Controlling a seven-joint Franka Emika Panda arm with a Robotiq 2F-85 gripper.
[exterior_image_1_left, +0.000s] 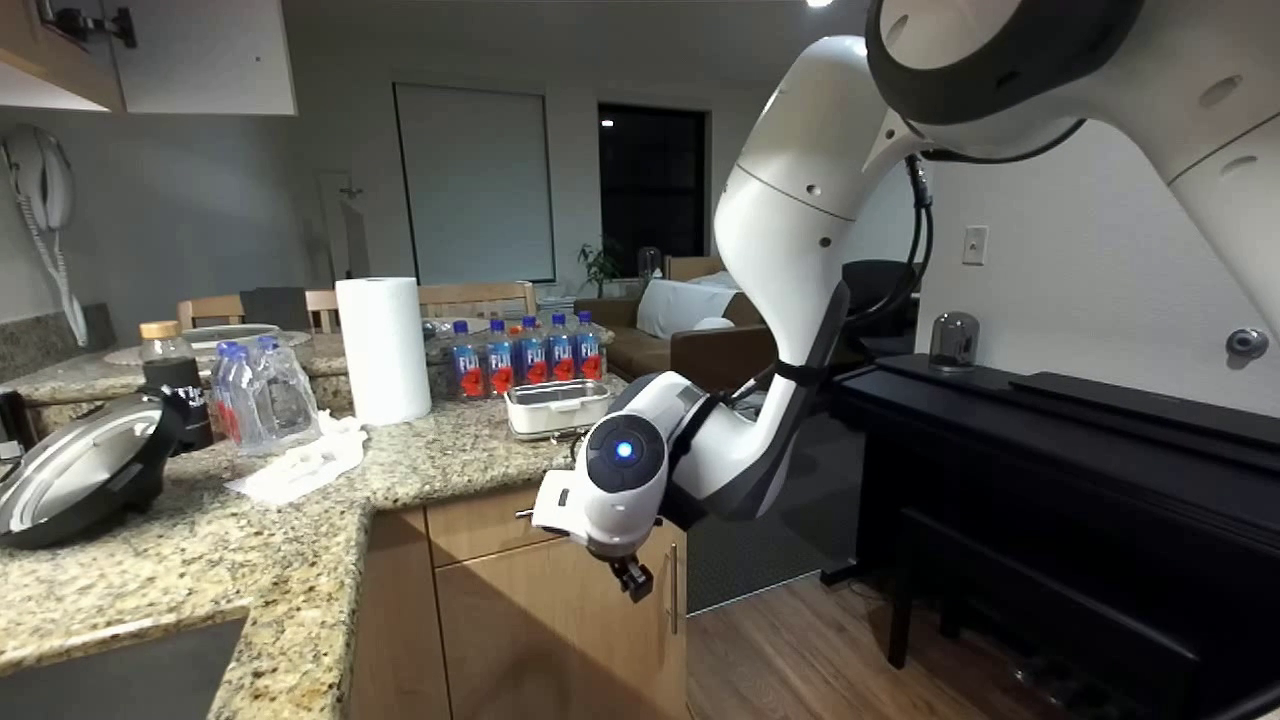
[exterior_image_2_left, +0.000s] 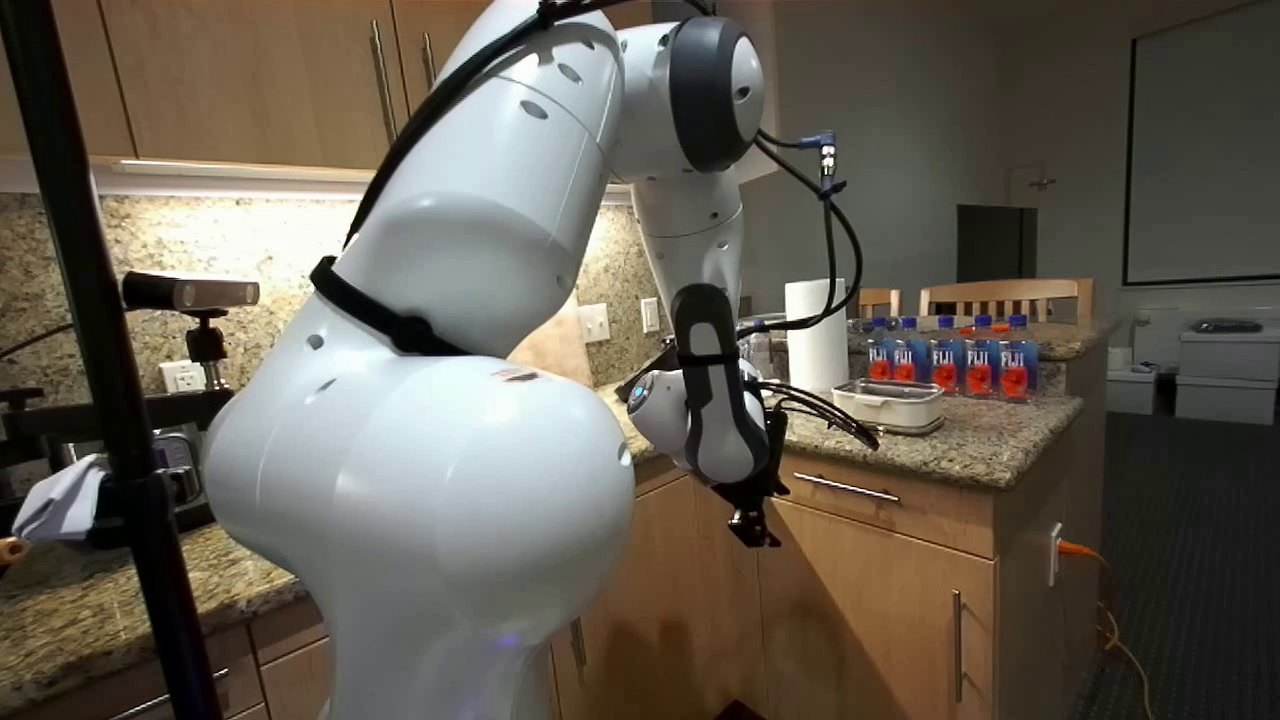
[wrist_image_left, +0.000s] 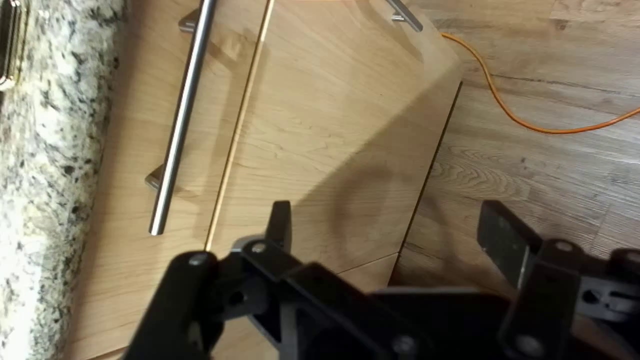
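My gripper stands open in the wrist view, nothing between its fingers, pointing down past the cabinet front toward the floor. In exterior view 1 the same gripper (exterior_image_1_left: 636, 580) hangs below counter height in front of the lower cabinet door (exterior_image_1_left: 558, 624). A drawer's bar handle (wrist_image_left: 183, 117) runs along the upper left of the wrist view, apart from the fingers. The door's own handle (wrist_image_left: 405, 15) shows near the top there. On the counter corner sits a white rectangular container (exterior_image_1_left: 558, 408), clear of the gripper.
Several Fiji water bottles (exterior_image_1_left: 528, 356) and a paper towel roll (exterior_image_1_left: 384, 350) stand on the counter. A black-rimmed lid (exterior_image_1_left: 90, 462) leans at the left. The granite counter edge (wrist_image_left: 66, 174) lies beside the gripper. An orange cord (wrist_image_left: 528, 123) crosses the floor.
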